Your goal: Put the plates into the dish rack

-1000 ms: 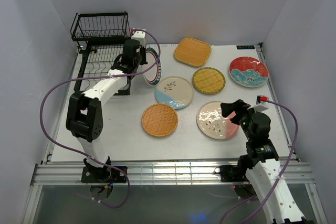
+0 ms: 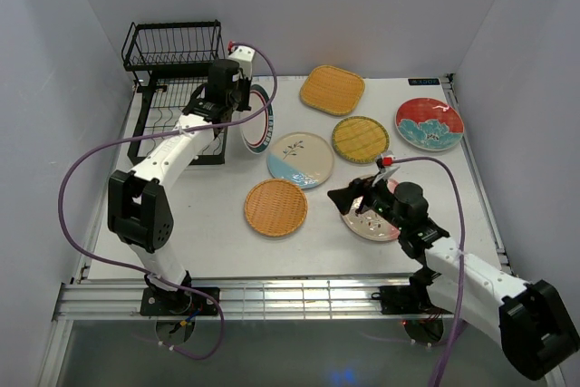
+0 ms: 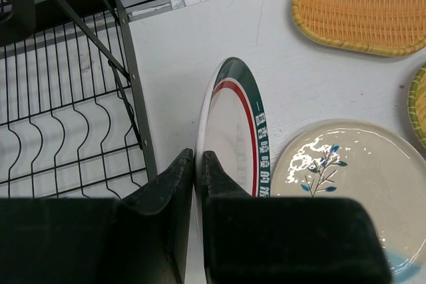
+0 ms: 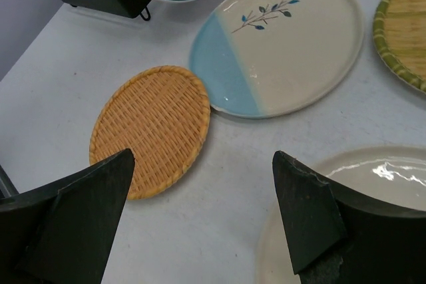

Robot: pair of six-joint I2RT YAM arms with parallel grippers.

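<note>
My left gripper is shut on a white plate (image 3: 236, 131) with a green and red rim, held on edge just right of the black dish rack (image 3: 73, 104). My right gripper is open above the pink speckled plate (image 2: 372, 228), with nothing between its fingers. A beige and blue plate (image 2: 299, 160) lies in the middle, and a red plate with teal pattern (image 2: 430, 124) lies at the back right.
An orange square woven tray (image 2: 333, 88) is at the back; a yellow round woven tray (image 2: 361, 138) and an orange round one (image 2: 275, 208) lie nearer. The table's front left is clear.
My right gripper has moved left over the pink plate. My left gripper and its plate have shifted slightly left.
</note>
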